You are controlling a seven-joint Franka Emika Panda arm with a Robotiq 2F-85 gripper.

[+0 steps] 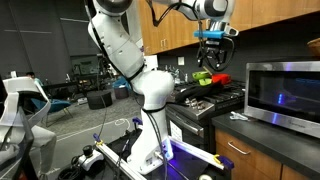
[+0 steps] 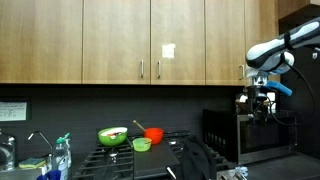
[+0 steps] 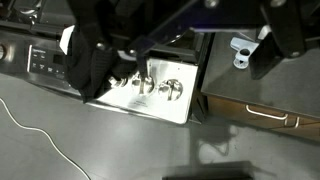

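High above the counter hangs my gripper, pointing down in front of the stove's right end. Its two dark fingers (image 3: pixel 263 58) stand wide apart in the wrist view, with nothing between them. Below it, the stove front shows silver knobs (image 3: pixel 172 90) and a black cloth (image 3: pixel 92 62) draped over the edge. On the stovetop are a green pan (image 2: pixel 112 135), a red pot (image 2: pixel 153 134) and a smaller green pot (image 2: pixel 142 144). A small pale blue-and-white item (image 3: pixel 242 50) lies on the counter right of the stove.
A silver microwave (image 1: pixel 283 92) occupies the counter at the right. Wooden cupboards (image 2: pixel 120 42) hang above the stove. Bottles (image 2: pixel 62 156) and a sink faucet (image 2: pixel 38 138) are at the far left. Open floor (image 3: pixel 110 150) lies before the stove.
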